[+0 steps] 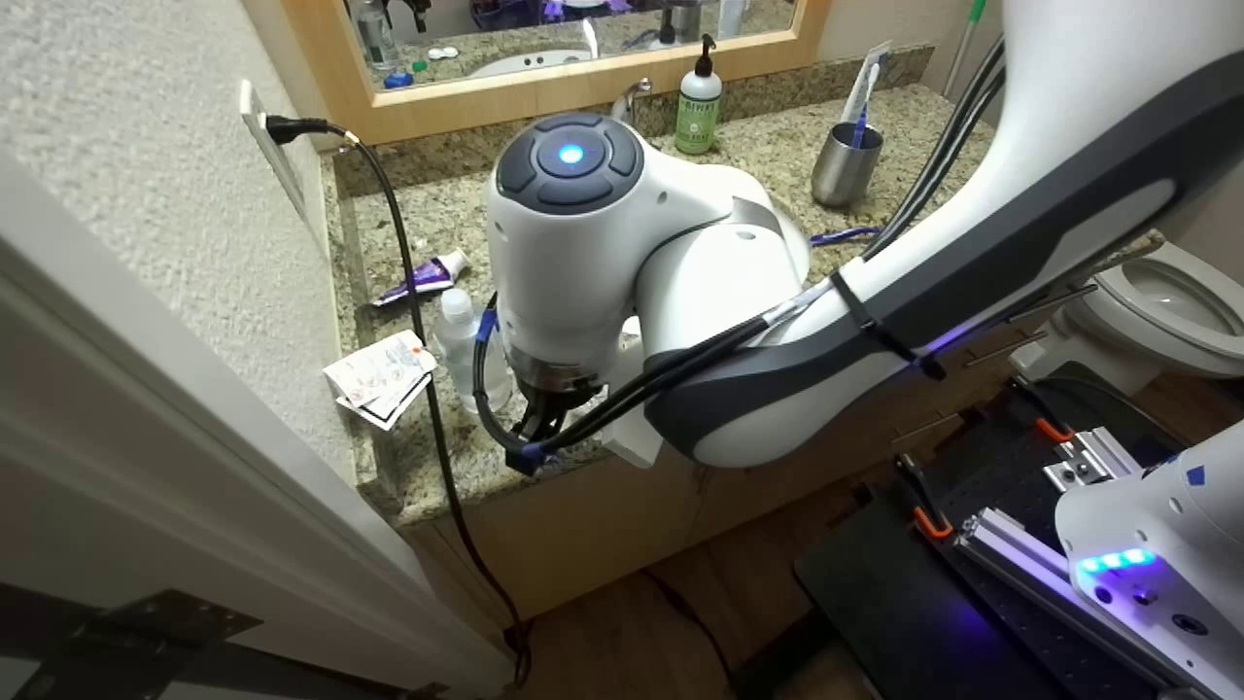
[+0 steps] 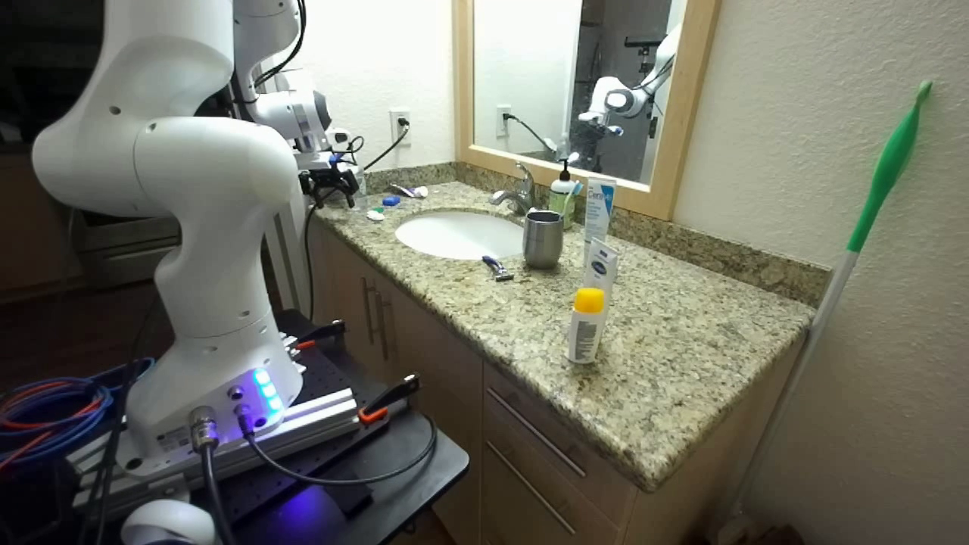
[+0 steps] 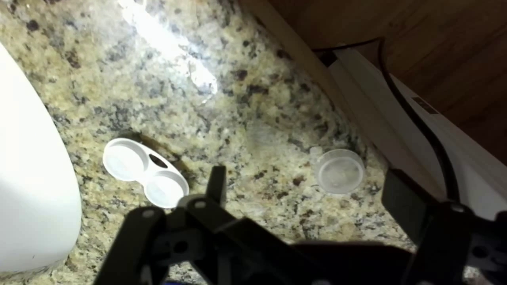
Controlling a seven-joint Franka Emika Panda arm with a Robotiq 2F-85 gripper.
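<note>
In the wrist view my gripper is open, its two dark fingers spread wide with nothing gripped. Below it on the granite lies a white two-well contact lens case, its wells uncovered, just left of the left fingertip. A small round translucent piece, probably a cap, rests on the counter nearer the right finger. In exterior view 1 the arm hides the gripper's fingertips and both small pieces. A clear bottle stands beside the wrist there.
The white sink borders the left of the wrist view; the counter's front edge runs to the right. A black cable, paper packets and a purple tube occupy the wall side. A soap bottle and metal cup stand farther back.
</note>
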